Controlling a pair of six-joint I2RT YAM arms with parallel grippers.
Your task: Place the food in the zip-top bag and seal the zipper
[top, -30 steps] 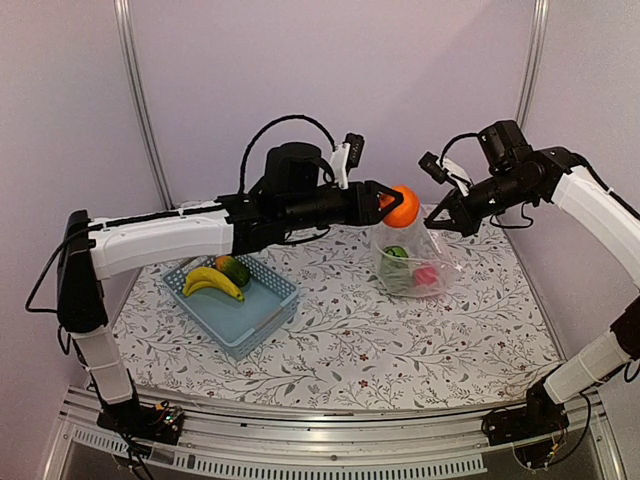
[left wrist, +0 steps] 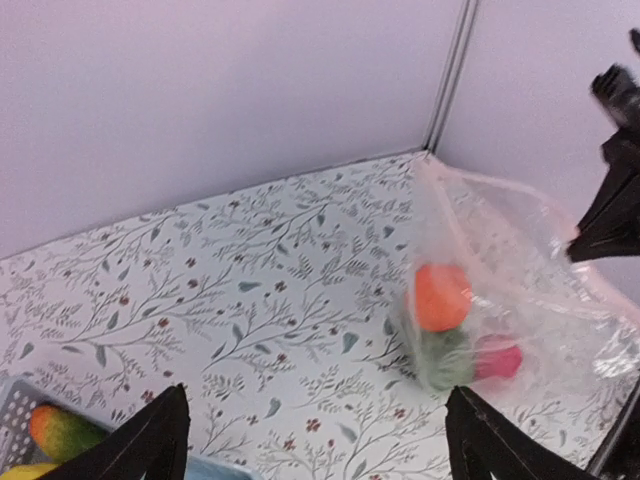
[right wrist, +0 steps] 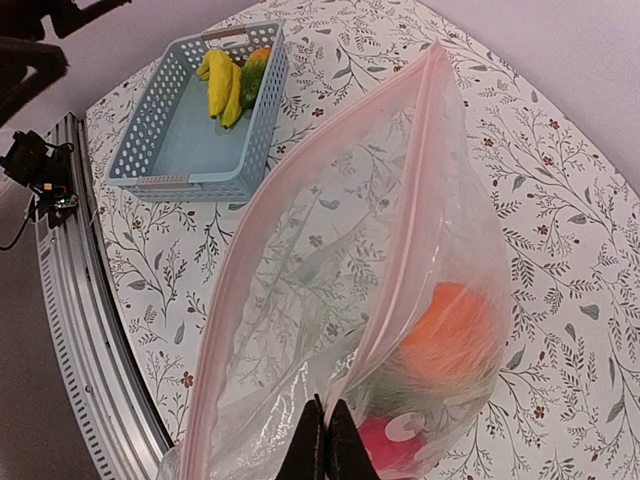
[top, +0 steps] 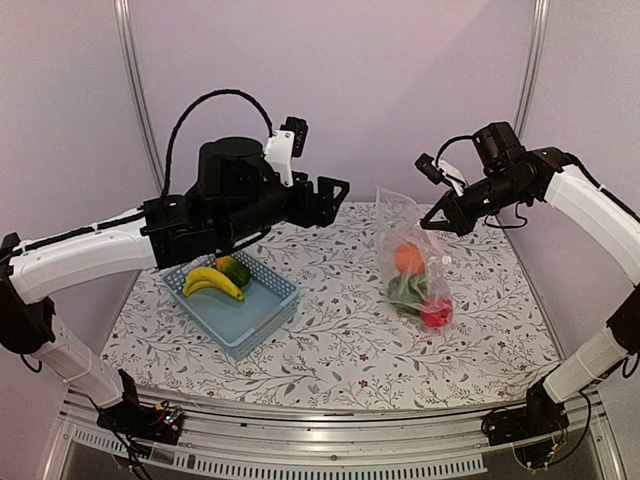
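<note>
The clear zip top bag [top: 390,255] with pink zipper edges holds an orange [top: 408,258], something green [top: 405,292] and a pink-red item [top: 436,312]. My right gripper is shut on the bag's top edge, which rises toward it. My left gripper [top: 330,200] stands open, left of the bag and above the table, with nothing between its fingers. A blue basket [top: 240,315] at the left holds bananas [top: 210,278] and a green-and-orange mango [top: 233,268].
The patterned table [top: 330,360] is clear between basket and bag and along the front. Walls bound it at the back and sides.
The orange that my left gripper held now lies in the bag, which hangs longer. My left gripper has opened and moved left, away from the bag.
</note>
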